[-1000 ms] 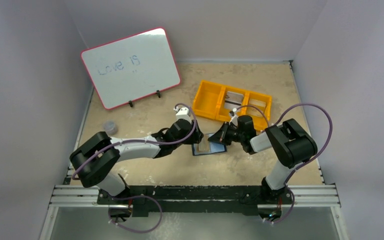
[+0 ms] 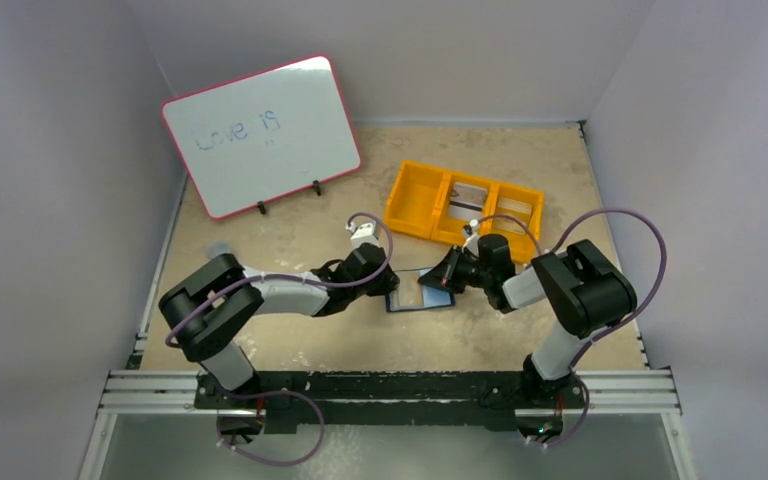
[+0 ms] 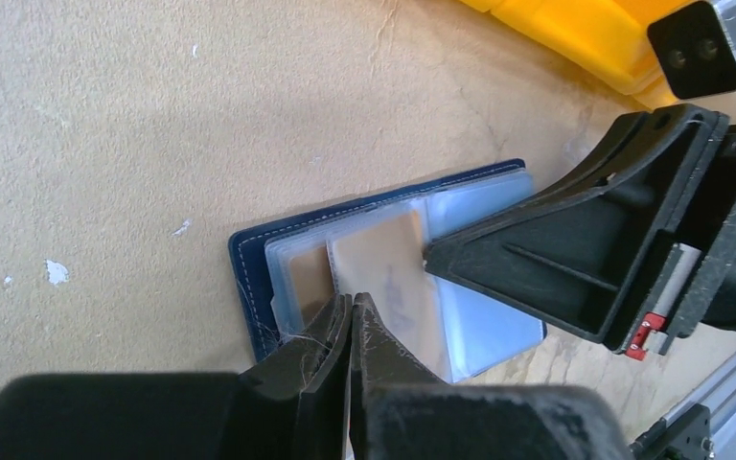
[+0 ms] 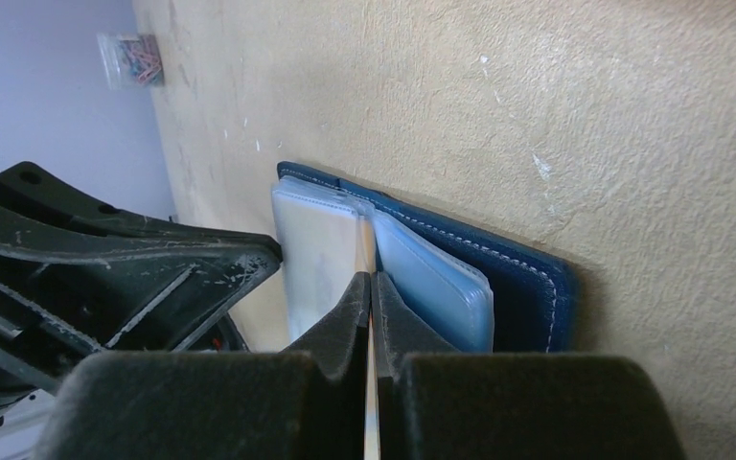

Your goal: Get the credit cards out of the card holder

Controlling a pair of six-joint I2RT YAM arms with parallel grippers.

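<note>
The card holder (image 2: 420,301), navy with stitched edges and translucent card sleeves, lies open on the table between both grippers. My left gripper is shut at its left part, its tips down at a beige sleeve (image 3: 383,264); whether anything thin is between them is unclear. My right gripper is shut over the middle of the holder, tips at the border of a beige and a blue sleeve (image 4: 431,278). In the left wrist view the right gripper's black body covers part of the blue side.
An orange three-compartment tray (image 2: 413,195) stands behind the holder. A whiteboard (image 2: 260,130) is at the back left, and a small clear tub (image 4: 130,59) sits on the left of the table. The table's front centre is clear.
The left arm has shifted slightly right and toward the front over the last second. The right arm and the holder have hardly moved.
</note>
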